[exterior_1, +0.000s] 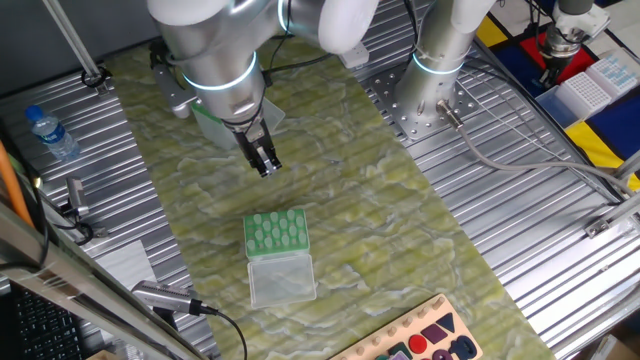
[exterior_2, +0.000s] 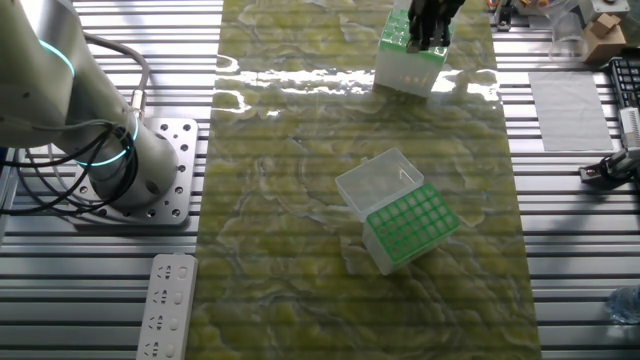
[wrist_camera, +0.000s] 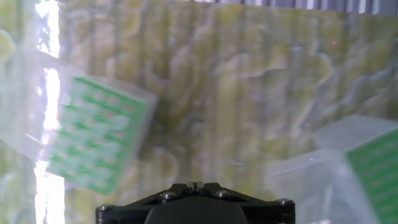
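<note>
My gripper (exterior_1: 267, 170) hangs over the mat, between two open tip boxes, and no object shows in it. In the wrist view the gripper looks shut, its fingers meeting at the bottom edge. The green rack with several pale tips (exterior_1: 276, 232) has its clear lid (exterior_1: 282, 279) folded open. In exterior view 2 this tip box (exterior_2: 403, 72) is partly covered by the gripper (exterior_2: 425, 42). The other box's green rack (exterior_2: 412, 222) shows rows of openings, with its clear lid (exterior_2: 380, 184) open; the arm hides most of it in exterior view 1.
A wooden shape board (exterior_1: 415, 335) lies at the mat's near edge. A power strip (exterior_2: 167, 305) and the robot base (exterior_1: 425, 100) stand beside the mat. A water bottle (exterior_1: 52, 133) is off to the left. The mat (exterior_1: 350, 200) between the boxes is clear.
</note>
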